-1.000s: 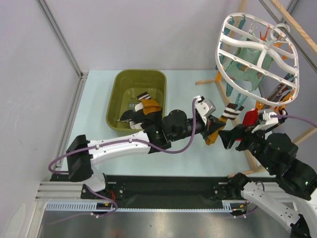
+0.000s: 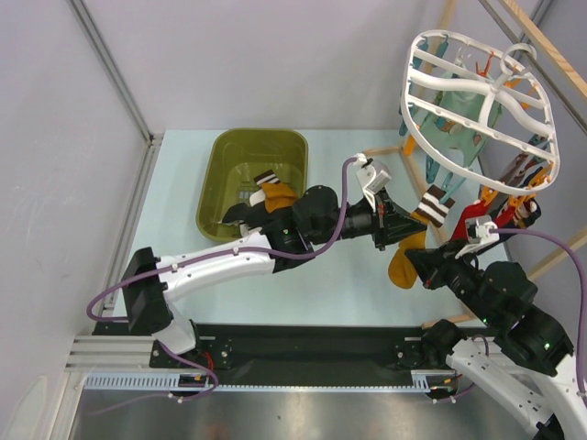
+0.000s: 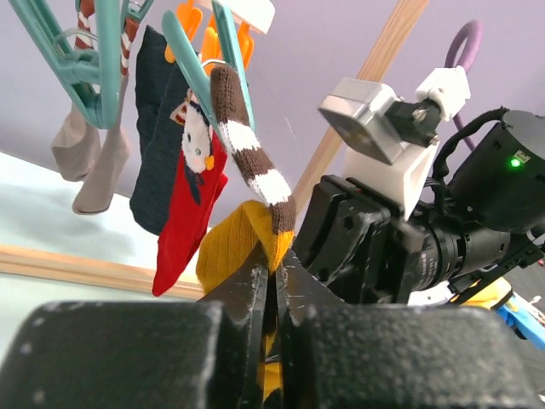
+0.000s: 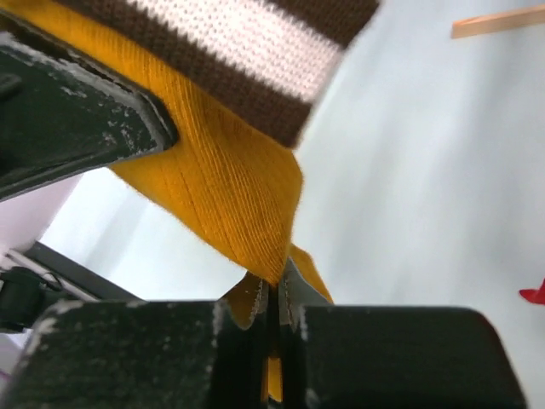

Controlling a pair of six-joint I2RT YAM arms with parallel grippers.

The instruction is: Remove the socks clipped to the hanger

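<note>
A mustard-yellow sock (image 3: 234, 243) with a brown and white striped cuff (image 3: 255, 162) hangs by its cuff from a teal clip (image 3: 192, 51) of the hanger (image 2: 481, 110). My right gripper is shut on the sock's yellow part. At the sock too, my left gripper has its fingertips close together with yellow cloth at them; whether they pinch it I cannot tell. One left finger (image 4: 85, 119) shows against the sock in the right wrist view. Beside it hang a red patterned sock (image 3: 192, 200), a dark sock (image 3: 162, 128) and grey socks (image 3: 102, 170).
An olive bin (image 2: 225, 160) at the table's back left holds several socks. A wooden stand (image 3: 387, 55) rises behind the hanging socks. The two grippers are close together under the hanger's edge. The table's middle (image 2: 358, 284) is clear.
The right gripper has moved down and left onto the yellow sock. The left gripper has shifted slightly right and up, and the sock's toe now hangs lower beneath the grippers.
</note>
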